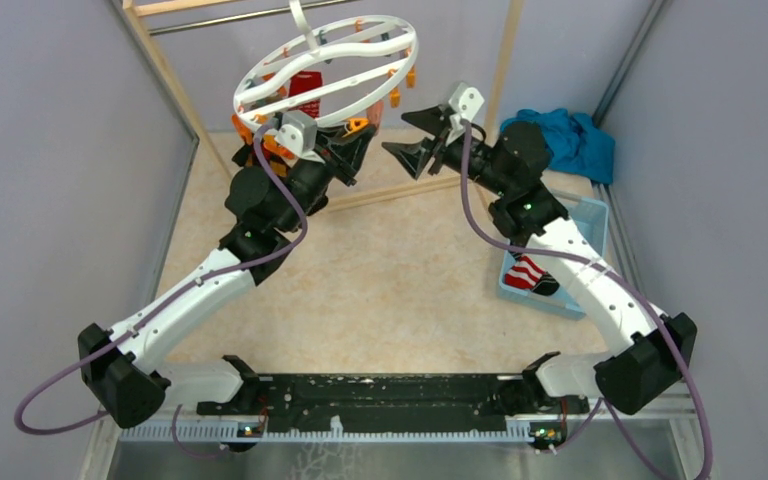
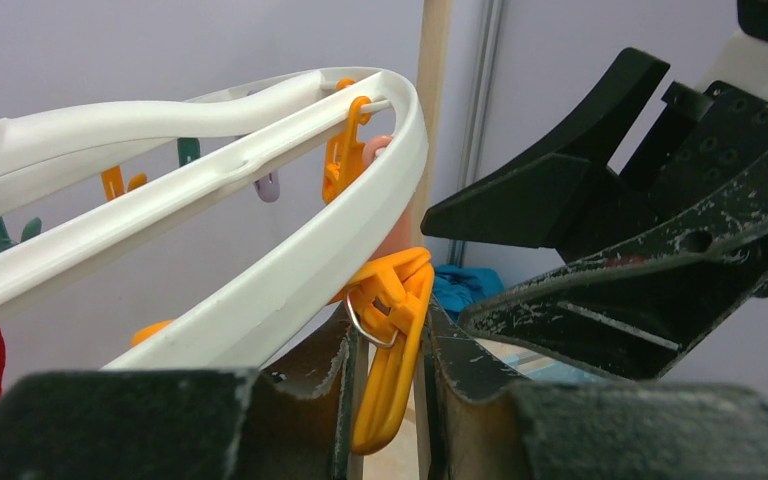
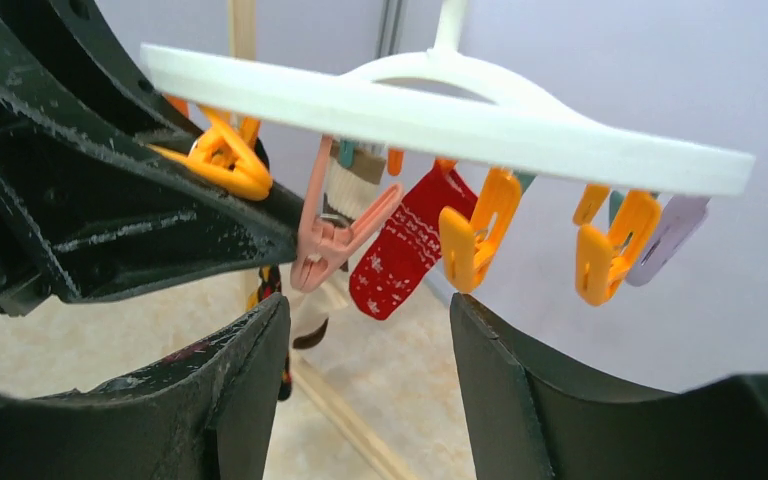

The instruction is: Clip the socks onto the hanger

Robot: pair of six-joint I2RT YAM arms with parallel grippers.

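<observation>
The white ring hanger (image 1: 325, 52) hangs at upper centre with clips and socks. My left gripper is shut on an orange clip (image 2: 390, 340) at its rim. My right gripper stands open, right of and apart from the hanger in the top view, nothing between its fingers. In the right wrist view a pink clip (image 3: 325, 245) is near the left gripper, and a red sock (image 3: 400, 245) hangs behind.
A blue bin (image 1: 585, 215) with striped socks (image 1: 525, 275) lies at the right, partly under the right arm. A blue cloth (image 1: 580, 150) lies behind it. The central floor is clear.
</observation>
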